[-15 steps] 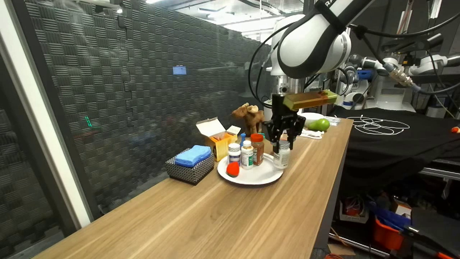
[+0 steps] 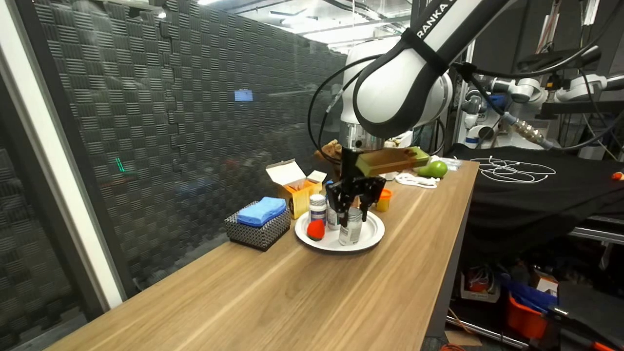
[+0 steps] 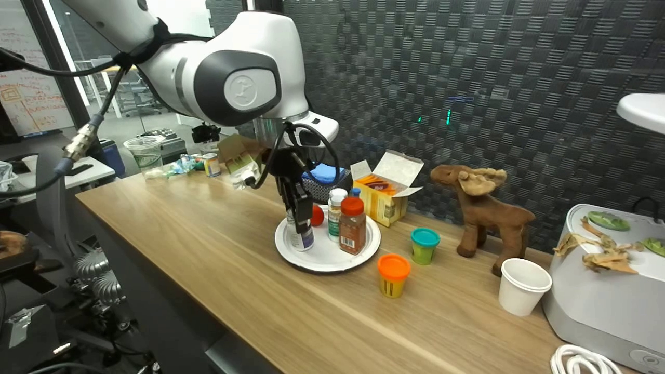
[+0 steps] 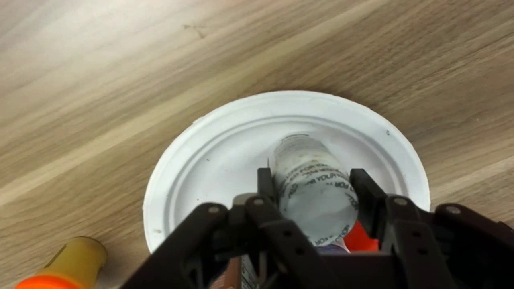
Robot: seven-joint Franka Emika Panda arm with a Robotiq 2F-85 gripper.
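Observation:
A white-capped bottle with a pale label point(image 2: 350, 232) is held in my gripper, whose fingers close on it from both sides at the cap. It is upright, over the front part of the white plate point(image 4: 173, 212); whether its base touches the plate I cannot tell. On the plate also stand a red-lidded spice jar point(image 3: 353, 230), a white bottle with a green label point(image 3: 334, 218) and another white-capped bottle point(image 2: 317, 207). A red item point(image 2: 316, 230), perhaps a strawberry, lies near the plate's edge.
An orange-lidded tub point(image 3: 394, 275) and a teal-lidded tub point(image 3: 425, 246) stand near the plate. Around it are an open yellow box point(image 3: 381, 202), a black basket with blue cloth point(image 2: 258, 225), a toy moose point(image 3: 489, 218) and paper cups point(image 3: 523, 288). The table's near part is clear.
My gripper has moved left in exterior view 1 with the bottle in it, from the plate's right edge to over the plate, and slightly lower. The other plate items look unmoved.

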